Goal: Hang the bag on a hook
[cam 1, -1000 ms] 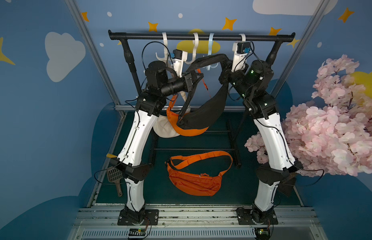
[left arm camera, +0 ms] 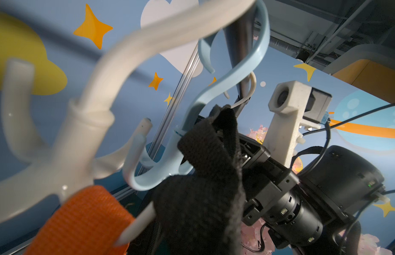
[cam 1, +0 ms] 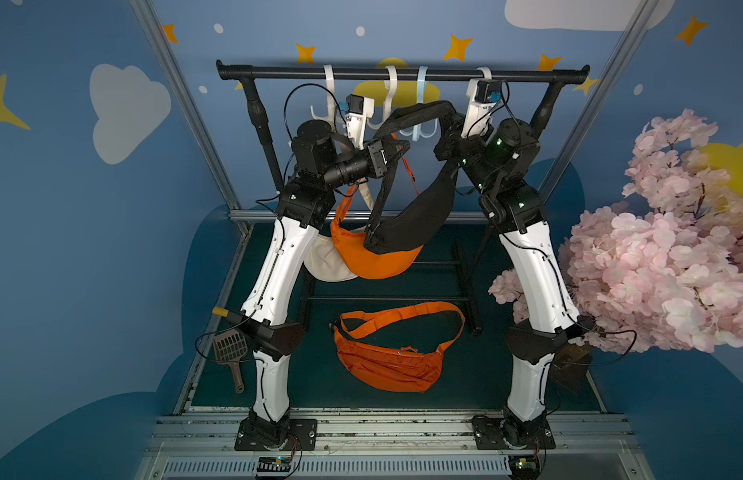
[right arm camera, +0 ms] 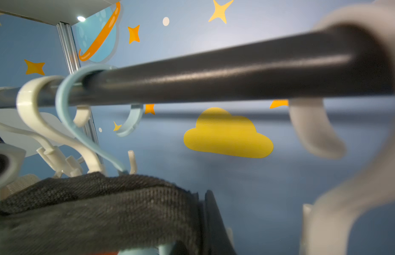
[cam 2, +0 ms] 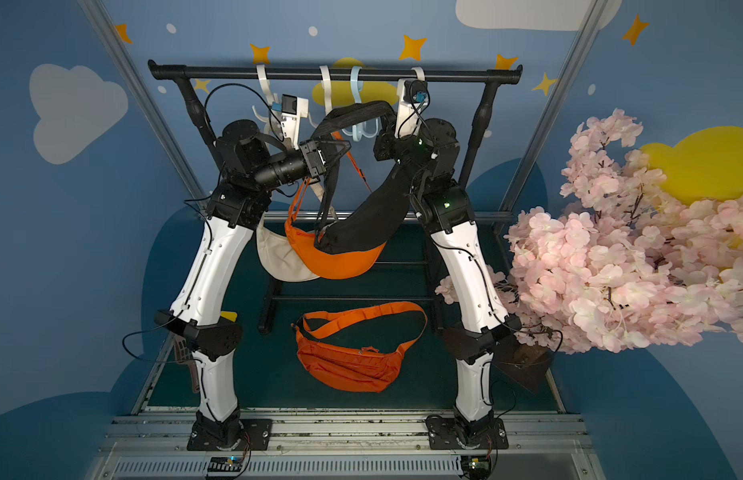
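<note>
The black bag (cam 1: 415, 220) hangs by its strap (cam 1: 419, 112), which spans between my two arms below the rack bar. My right gripper (cam 1: 445, 148) is shut on the strap's right end; one finger (right arm camera: 212, 225) shows beside the cloth in the right wrist view. My left gripper (cam 1: 405, 147) is shut at the strap's left side; whether the strap is pinched or only draped there is hidden. A light blue hook (left arm camera: 167, 170) stands close beside the strap (left arm camera: 197, 204) in the left wrist view. Whether the strap touches its prongs cannot be told.
White hooks (cam 1: 390, 88) hang left of the blue one, and another white hook (right arm camera: 367, 170) hangs right of it on the black bar (cam 1: 355, 73). An orange bag (cam 1: 375, 264) and a cream bag (cam 1: 327, 260) hang behind. Another orange bag (cam 1: 395, 368) lies on the floor.
My right gripper shifted a little upward over the last second. The black bag swung with it. My left gripper has barely moved.
</note>
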